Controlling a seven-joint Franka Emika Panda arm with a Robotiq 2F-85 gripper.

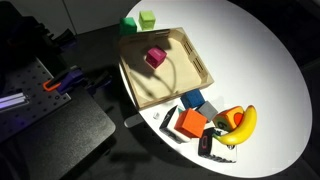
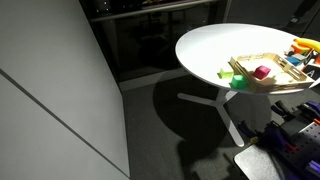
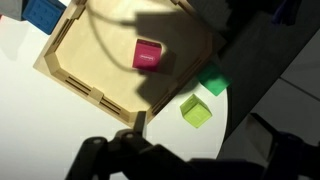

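A crimson cube lies inside a shallow wooden tray, and the exterior view also shows that cube in the tray. Just outside one end of the tray sit a green cube and a lime-green cube, side by side on the white table. In the wrist view my gripper stands open, its dark fingers wide apart along the lower edge. Nothing is between them but table top, and the lime cube appears just ahead of the gap.
Beyond the tray's other end are a blue block, an orange cube, a grey block and a banana. Much of the round white table is clear. Dark floor lies past its edge.
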